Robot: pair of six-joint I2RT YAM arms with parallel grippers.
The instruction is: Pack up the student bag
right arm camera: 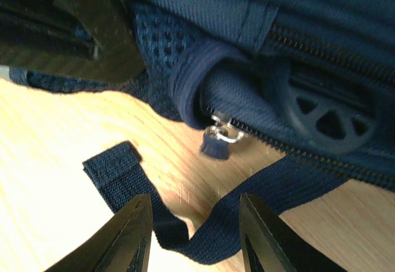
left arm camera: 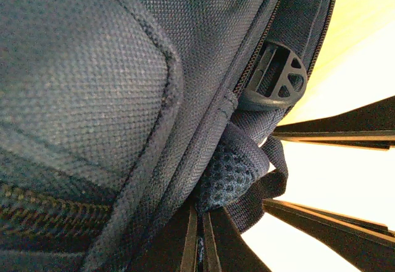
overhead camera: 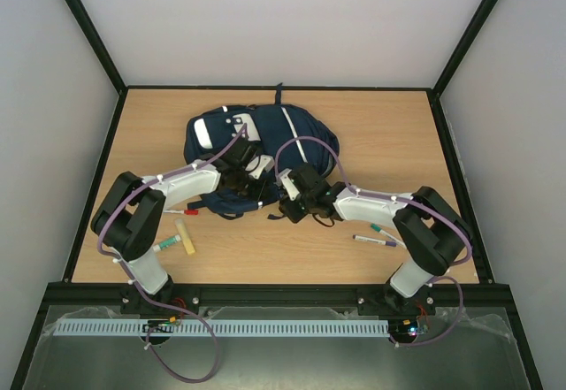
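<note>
The dark blue student bag point(overhead camera: 301, 133) lies on its side at the back of the table. At its front edge my left gripper is shut, its tips pinching the bag's fabric beside a mesh strap point(left arm camera: 228, 167). Close by, my right gripper stands open with nothing between its fingers. Ahead of those fingertips, in the right wrist view, a metal zipper pull point(right arm camera: 223, 129) with a small blue tab hangs from the zipper, apart from them. The bag's opening cannot be made out.
A red marker point(overhead camera: 181, 211), a yellow stick-like item point(overhead camera: 185, 237) and a teal-white tube point(overhead camera: 166, 242) lie at left. Markers point(overhead camera: 375, 240) lie at right. A loose strap point(right arm camera: 179, 232) and a plastic buckle point(right arm camera: 327, 105) sit near the right gripper. The front middle is clear.
</note>
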